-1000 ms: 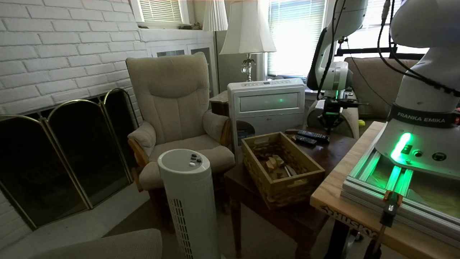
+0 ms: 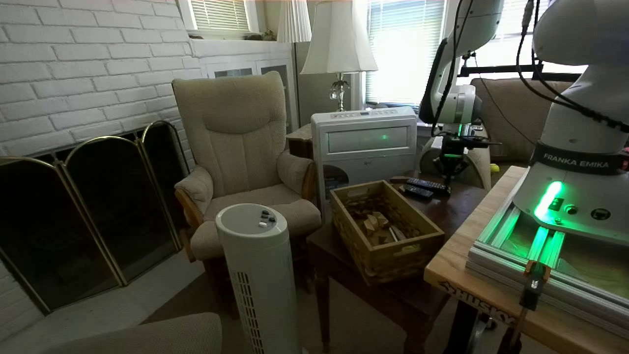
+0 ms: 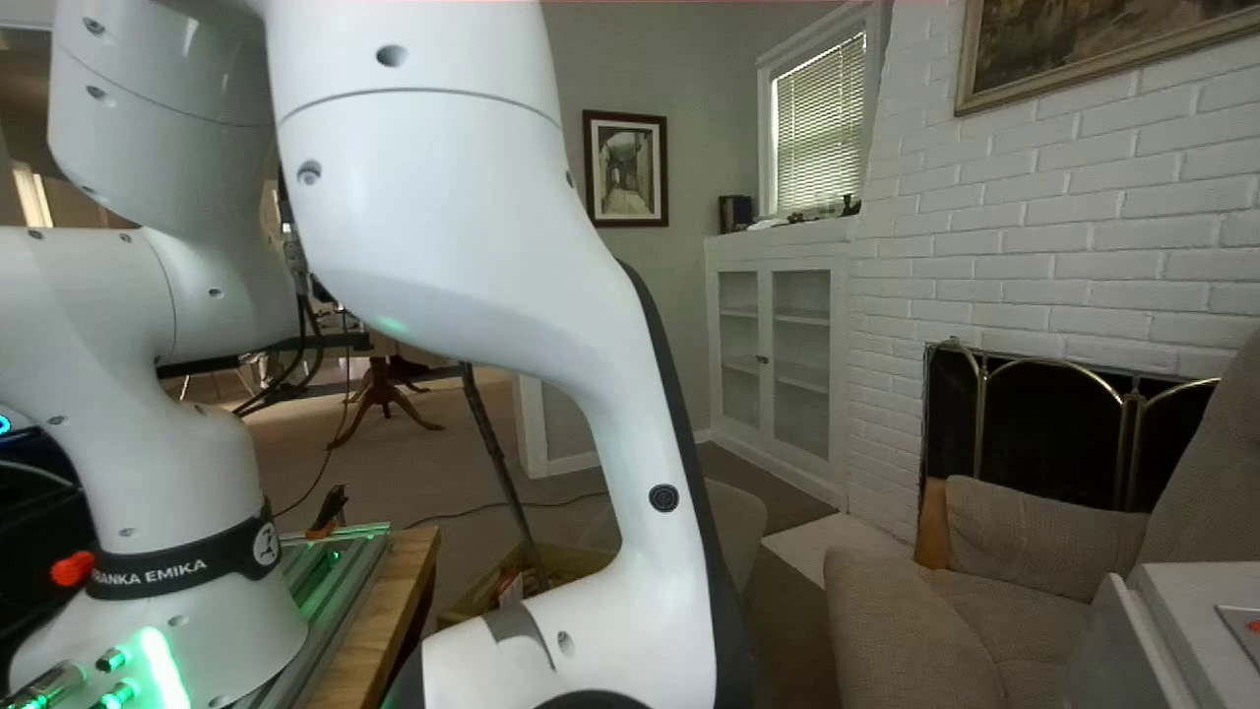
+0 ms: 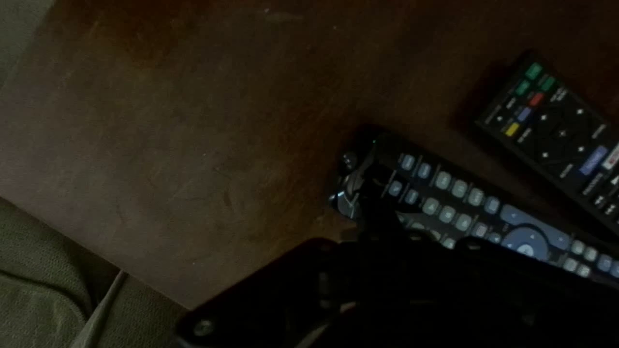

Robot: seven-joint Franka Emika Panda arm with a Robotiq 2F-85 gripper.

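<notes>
In the wrist view, a long black remote (image 4: 447, 203) with pale blue buttons lies on the dark brown table. A second black remote (image 4: 557, 133) with colored buttons rests beside it, to the upper right. My gripper is shut over the rounded end of the long remote, and nothing shows between its fingers. Its dark body covers part of that remote, and I cannot tell whether the tips touch it. From exterior view 1, the gripper (image 2: 449, 177) is low at the far end of the table, by the remotes.
A woven basket (image 2: 386, 260) holding several wooden blocks stands on the dark table (image 2: 466, 203), close to the remotes. Behind is a white appliance (image 2: 368, 138); the wooden workbench (image 2: 454, 259) flanks the table. Bare tabletop (image 4: 191, 145) lies right of the remotes.
My gripper sits very slightly lower and farther left in exterior view 1 than a second ago. The basket and remotes look unmoved.
</notes>
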